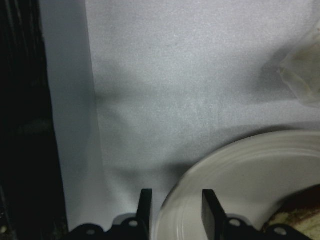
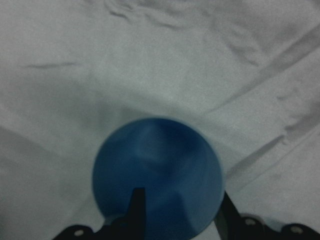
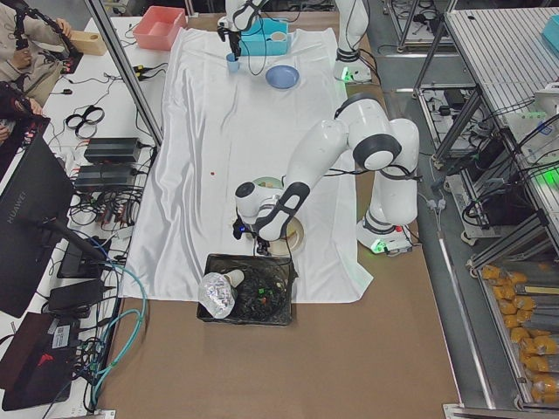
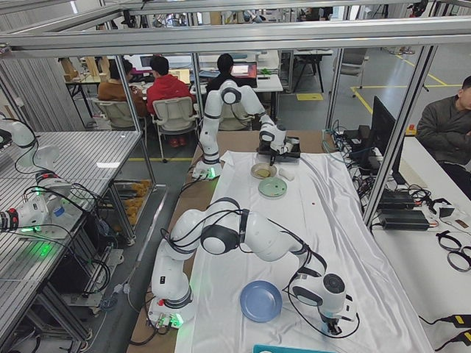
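Note:
My left gripper stands open with nothing between its fingers, over the rim of a cream plate (image 1: 240, 160). A piece of bread or cake (image 1: 295, 220) lies on that plate. A green plate (image 4: 272, 187) sits beside it. My right gripper is open at a blue cup (image 2: 160, 150), which lies between or just under its fingers in the right wrist view; contact cannot be told. A blue plate (image 4: 260, 300) lies on the cloth near the right arm.
A black lined bin (image 3: 262, 305) holding a foil-like item (image 3: 216, 295) borders the left arm's workspace. A translucent bag-like item (image 1: 302, 75) lies near the cream plate. A turquoise container (image 3: 255, 44) is beside the right arm. The cloth's middle is largely clear.

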